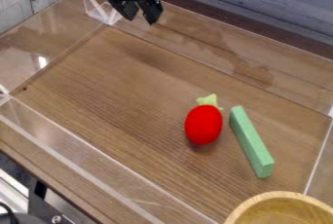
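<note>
My black gripper (130, 10) is at the top left of the camera view, over the back edge of the wooden tray; whether it is open or shut is too small to tell. A red oval object (203, 124) with a small light-green top (207, 100) lies right of centre, and a long green block (250, 141) lies to its right.
A yellow bowl (278, 210) sits at the lower right, cut off by the frame. The wooden floor (104, 92) is clear across the left and middle. Clear walls and a wall along the back bound the space.
</note>
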